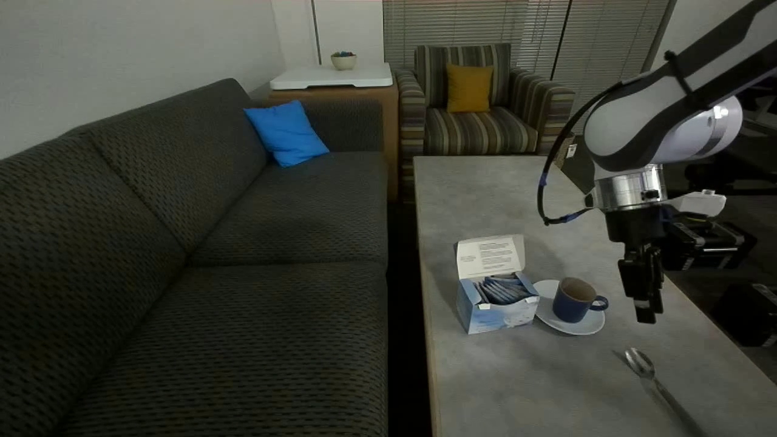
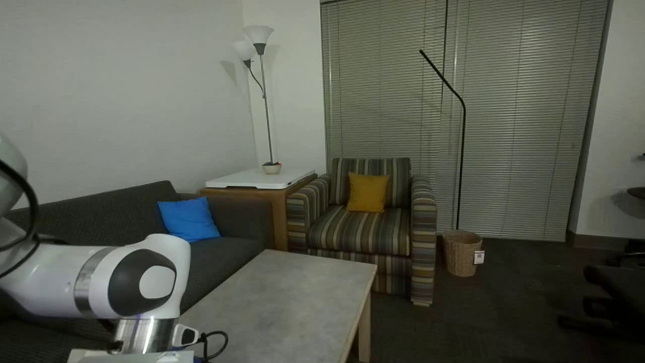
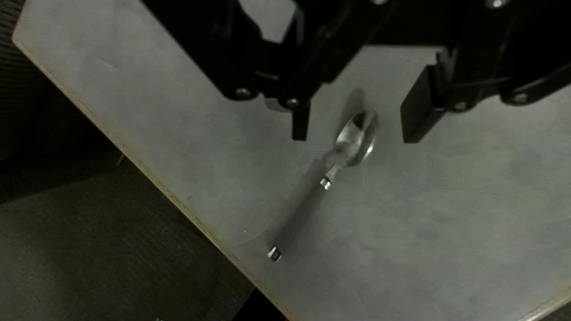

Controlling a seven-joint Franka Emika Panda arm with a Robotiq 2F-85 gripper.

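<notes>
My gripper [image 1: 646, 302] hangs over the right side of the table, beside the blue mug [image 1: 570, 304] and its white saucer [image 1: 588, 325]. In the wrist view its fingers [image 3: 300, 124] stand well apart with nothing gripped. Below and between them shows the bowl of a metal spoon [image 3: 354, 140], its handle pointing to the lower left. From the exterior, the spoon [image 1: 645, 366] appears nearer the camera than the mug; all of it rests on the table. The mug is upright and brown inside.
An open blue box of packets [image 1: 502, 313] stands left of the saucer, its lid raised. The grey table [image 1: 477, 193] is clear at its far end. Along its left side, past a gap, runs a dark sofa [image 1: 291, 328].
</notes>
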